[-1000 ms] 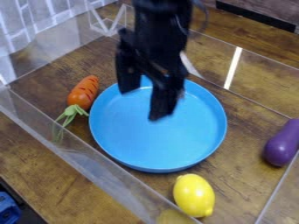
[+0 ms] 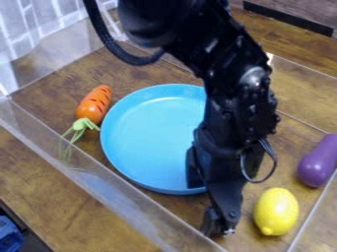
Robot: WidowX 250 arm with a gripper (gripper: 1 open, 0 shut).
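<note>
My black gripper (image 2: 211,197) is low over the right part of the blue plate (image 2: 145,138), open, its lower finger reaching past the plate's front right rim just left of a yellow lemon (image 2: 275,211). Nothing shows between the fingers, though they are partly hidden by the gripper's own body. A carrot (image 2: 93,104) with green leaves lies left of the plate, and a purple eggplant (image 2: 318,160) lies at the right edge.
Clear plastic walls (image 2: 30,133) edge the wooden surface (image 2: 46,197). A blue object (image 2: 7,234) shows at the lower left corner. The arm covers much of the back and right of the plate.
The gripper has come down and forward to beside the lemon.
</note>
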